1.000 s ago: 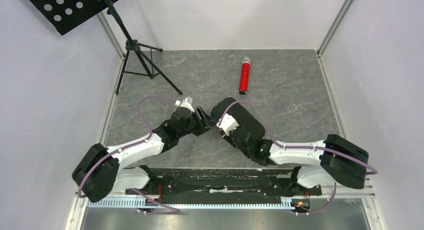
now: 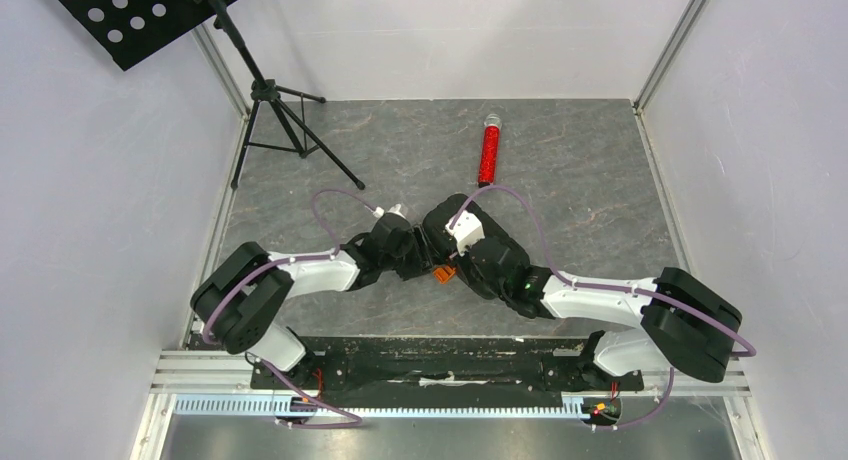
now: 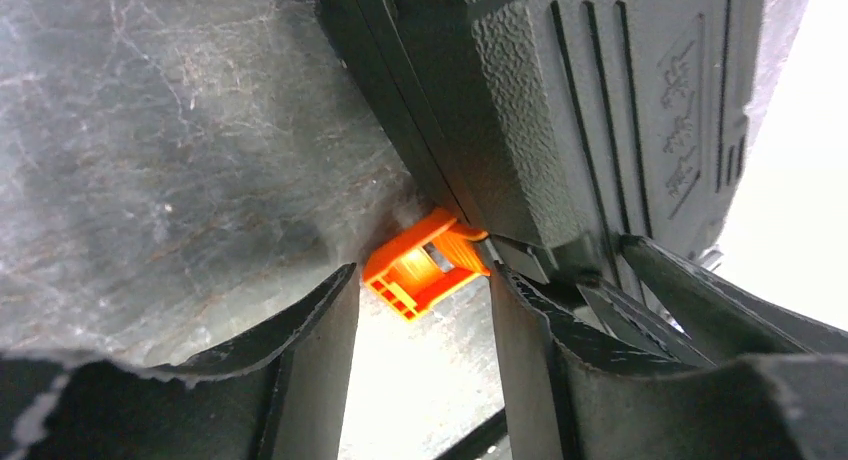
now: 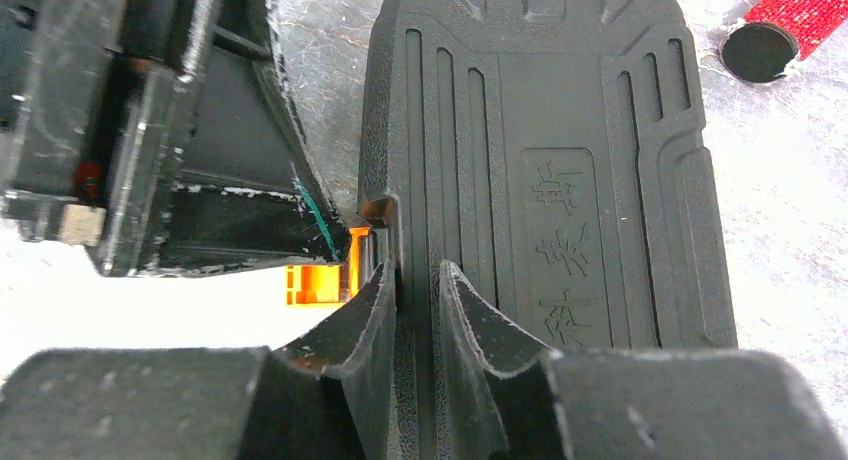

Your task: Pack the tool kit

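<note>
The black tool case (image 4: 560, 210) lies at the middle of the floor, its lid ribbed and embossed. An orange latch (image 3: 420, 275) (image 4: 312, 283) sticks out from its side. My right gripper is shut on the case's edge. My left gripper is part open, its fingers either side of the orange latch in its wrist view; whether they touch it I cannot tell. In the top view both grippers (image 2: 425, 255) crowd at the case's near left side, partly hiding it.
A red sparkly cylinder (image 2: 489, 152) lies behind the case. A black stand (image 2: 300, 120) occupies the back left. The grey floor (image 2: 590, 170) is clear at the right.
My left arm has moved right and turned toward the case's side. The right arm has shifted slightly toward the back over the case, and the orange latch has come into view in the top view.
</note>
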